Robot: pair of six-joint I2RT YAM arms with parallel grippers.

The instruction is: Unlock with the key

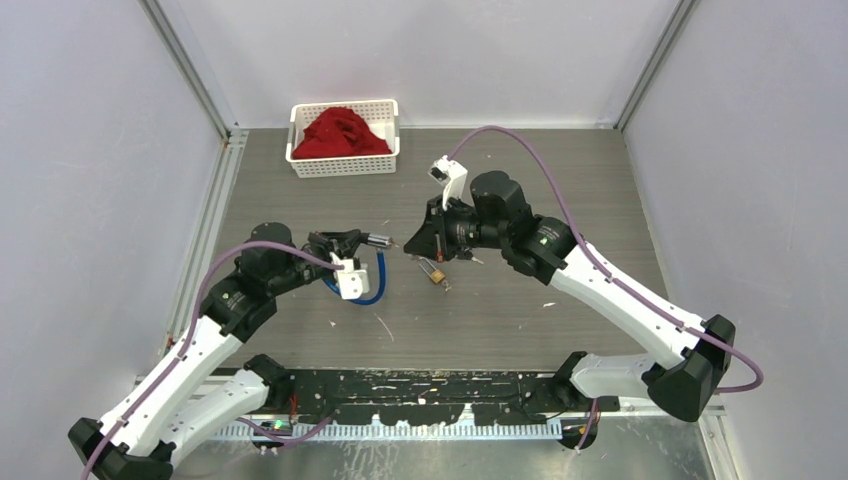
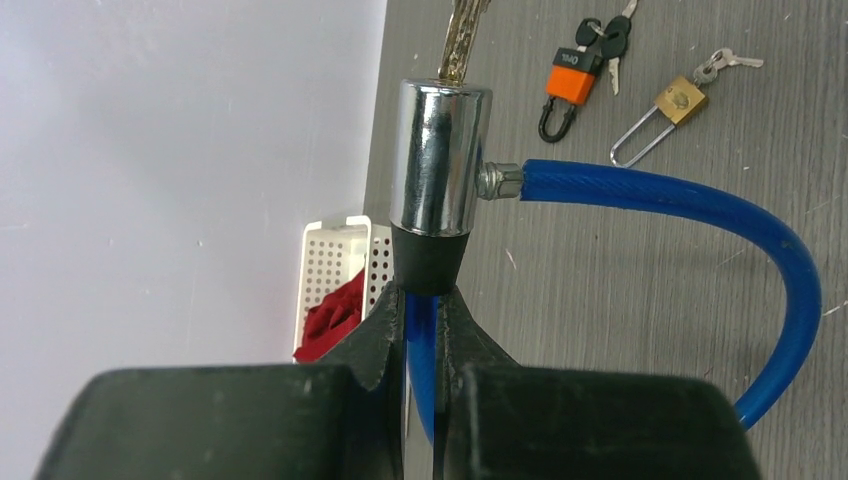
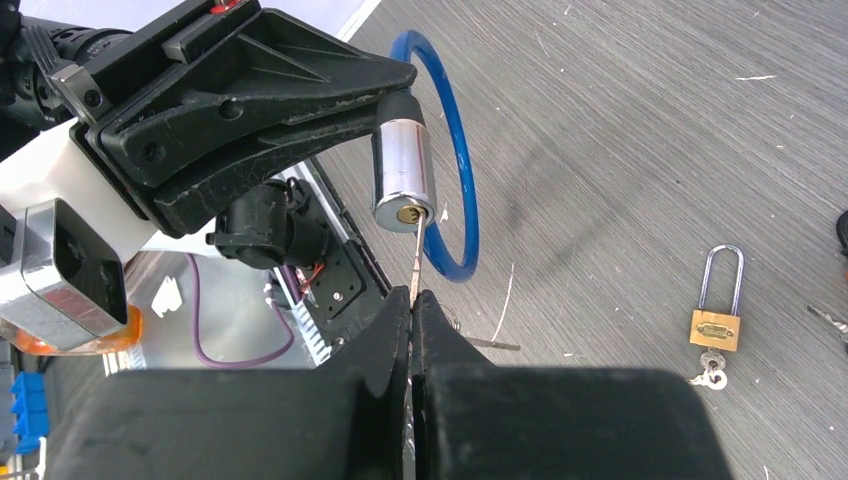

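My left gripper is shut on the blue cable lock, at the black collar below its chrome cylinder (image 2: 437, 155). The blue cable (image 2: 690, 195) loops out from the cylinder's side. Facing it, my right gripper is shut on a slim metal key (image 3: 418, 255). The key's tip meets the brass keyhole (image 3: 409, 214) in the cylinder's end face, toward one side of it. In the left wrist view the key (image 2: 461, 40) stands at the cylinder's end, roughly in line but slightly tilted. How deep the tip sits, if at all, I cannot tell.
On the table below lie a brass padlock (image 3: 715, 328) with keys and an orange-black padlock (image 2: 572, 80) with keys. A white basket (image 1: 345, 168) holding a red cloth (image 1: 342, 133) stands at the back. Table space around the arms is mostly clear.
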